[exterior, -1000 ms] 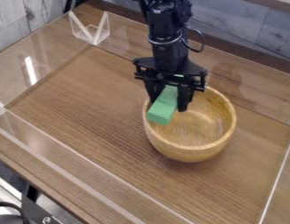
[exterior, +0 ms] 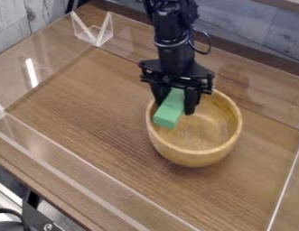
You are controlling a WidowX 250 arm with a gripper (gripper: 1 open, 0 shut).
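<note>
My black gripper (exterior: 177,94) hangs over a tan wooden bowl (exterior: 198,149) in the camera view, shut on a green object (exterior: 170,110). The green object is held at a tilt at the bowl's left side, its lower end inside the rim. The fingertips are partly hidden behind the object and the gripper's body.
The bowl stands on a wooden table (exterior: 85,126) with open room to the left and front. A clear wire-like holder (exterior: 91,32) stands at the back left. A dark cable lies beyond the table's front left corner.
My gripper and the green object have barely moved over the last second. The bowl has stayed in place.
</note>
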